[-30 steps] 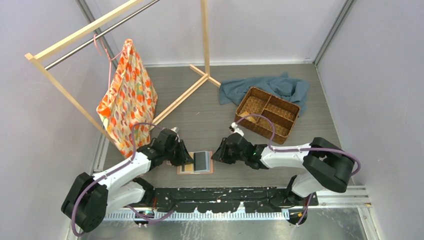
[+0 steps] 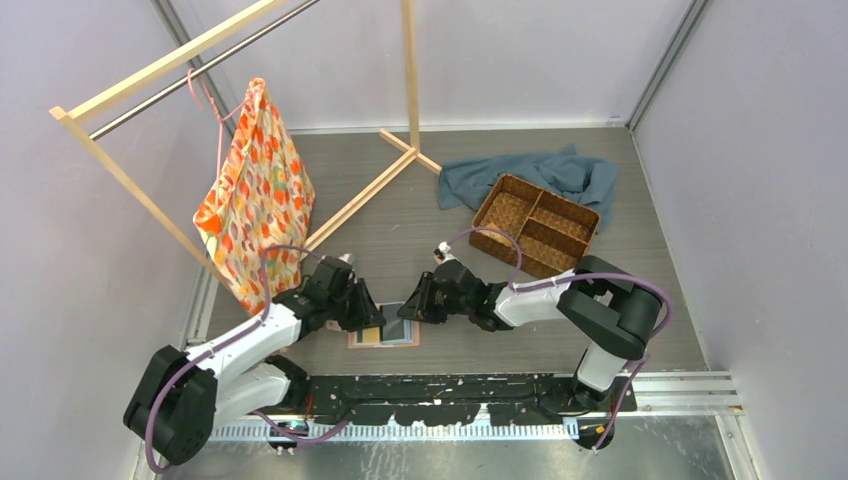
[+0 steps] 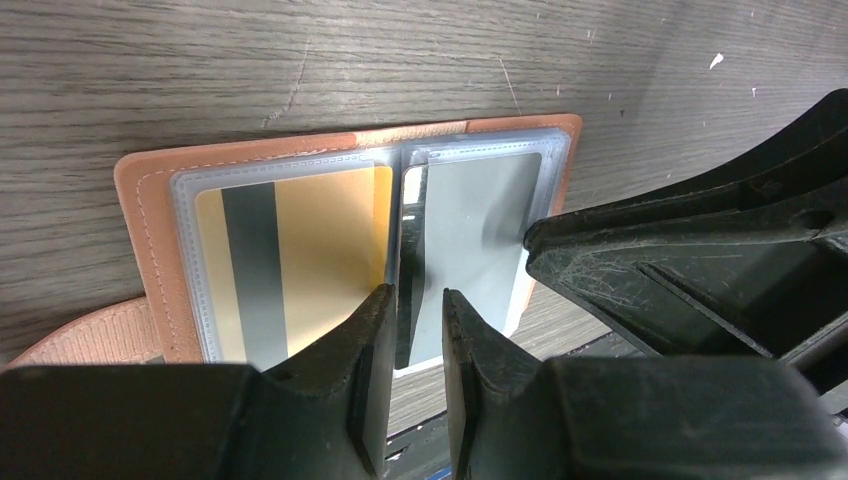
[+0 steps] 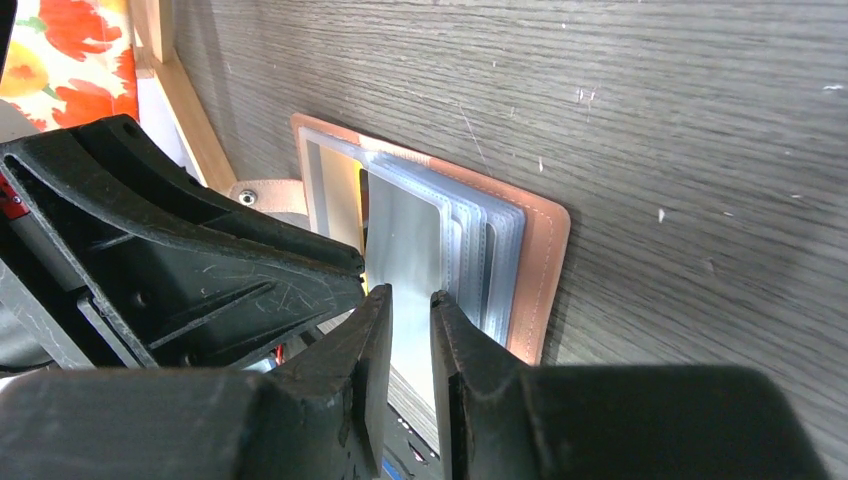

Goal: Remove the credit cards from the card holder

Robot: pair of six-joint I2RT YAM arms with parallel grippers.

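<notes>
The open peach card holder [image 2: 357, 340] lies flat near the table's front edge between both grippers. In the left wrist view its left side shows a yellow-and-grey card [image 3: 325, 250] in a clear sleeve, its right side pale layered sleeves [image 3: 480, 230]. My left gripper is over the middle seam, fingertips slightly apart, nothing visible held. My right gripper is at the right side's stacked sleeves; its fingertips are slightly apart on the pale sleeves, and whether they grip them is unclear.
A floral bag [image 2: 255, 190] hangs on the wooden rack at left. A wicker basket [image 2: 568, 215] and blue cloth [image 2: 465, 180] lie at the back right. Bare table lies behind the holder.
My right gripper has moved left onto the card holder's right side. The holder sits slightly further left. The left arm looks unchanged.
</notes>
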